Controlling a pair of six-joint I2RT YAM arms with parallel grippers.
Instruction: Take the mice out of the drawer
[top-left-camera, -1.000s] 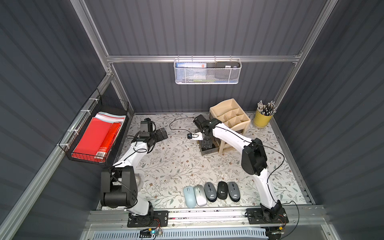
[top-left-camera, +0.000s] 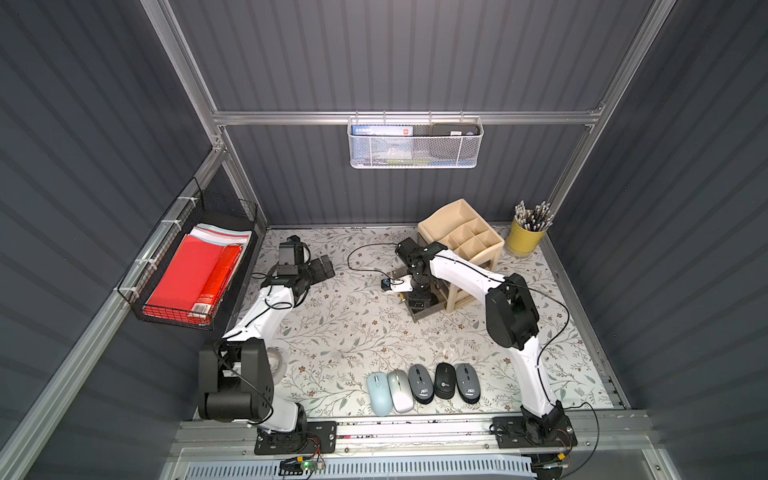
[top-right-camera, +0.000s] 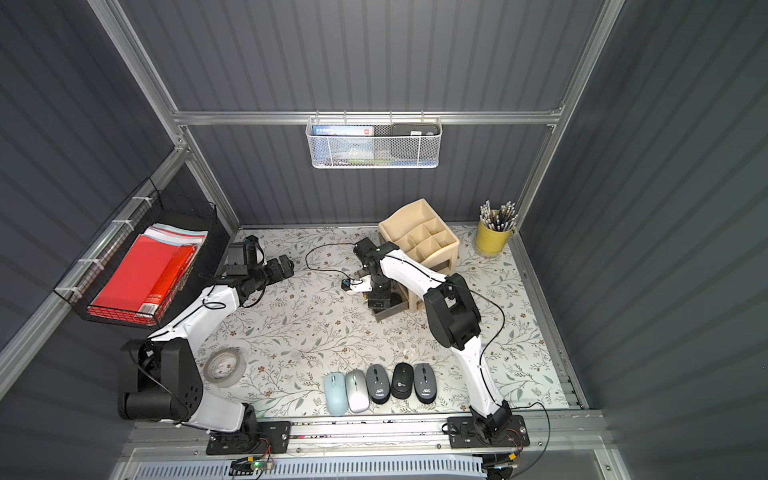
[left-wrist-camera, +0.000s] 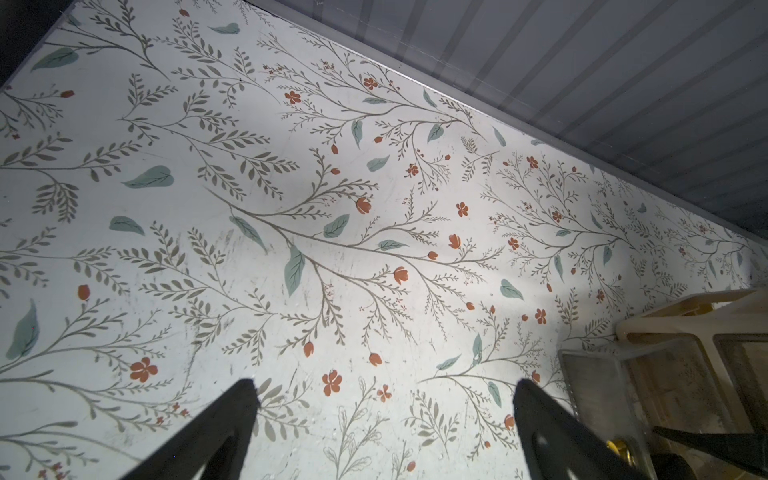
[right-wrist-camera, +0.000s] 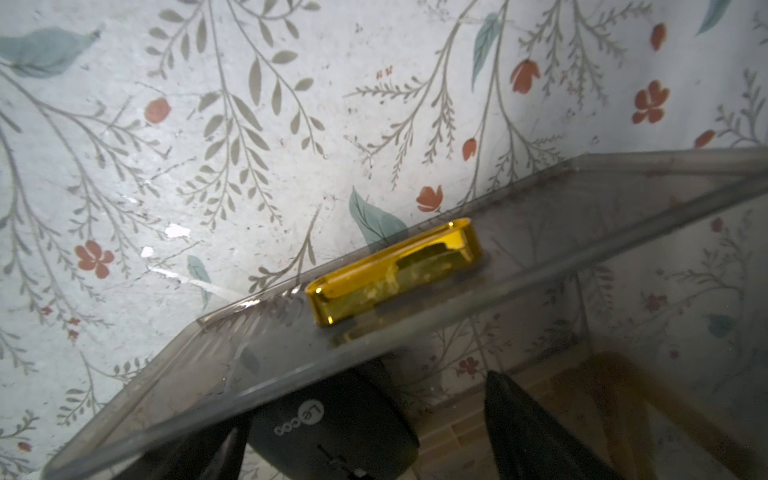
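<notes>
A pulled-out transparent grey drawer (right-wrist-camera: 656, 184) with a gold handle (right-wrist-camera: 392, 268) sits low in the beige organizer (top-left-camera: 460, 220). My right gripper is open, reaching down behind the drawer's front wall, with a black mouse (right-wrist-camera: 336, 424) between and below its fingers, apparently not gripped. My left gripper is open above bare table at the left, with nothing between its fingers. Five mice, pale blue (top-left-camera: 378, 392), silver (top-left-camera: 401, 390), grey (top-left-camera: 421, 384), black (top-left-camera: 445, 381) and grey (top-left-camera: 468, 383), lie in a row along the front edge.
A yellow pen cup (top-left-camera: 525, 240) stands at the back right. A tape roll (top-right-camera: 224, 366) lies at the front left under the left arm. A wire basket of red folders (top-left-camera: 144, 307) hangs on the left wall. The table's middle-left is clear.
Over the last second my right gripper and the drawer shifted slightly toward the front, with some back-and-forth of the arm. The left arm's elbow moved a little; its gripper stayed in place.
</notes>
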